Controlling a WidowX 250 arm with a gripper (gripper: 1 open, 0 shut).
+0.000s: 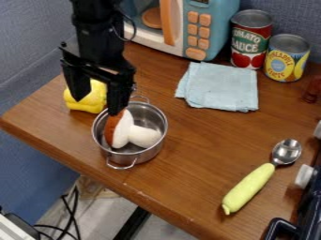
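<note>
My black gripper (98, 94) hangs at upper left, fingers pointing down, apparently apart, above and just behind a steel pot. A yellow pepper-like object (86, 99) lies behind the fingers, partly hidden; whether anything is between them is unclear. The pot (153, 117) holds a toy mushroom with a white stem (141, 135) and an orange-brown cap (112, 127).
A microwave (200, 23), tomato sauce can (250, 40), yellow can (287, 58) and folded blue cloth (219, 86) are at the back. A yellow-handled spoon (249, 187) lies front right, beside a black appliance (301, 225). The table's middle right is clear.
</note>
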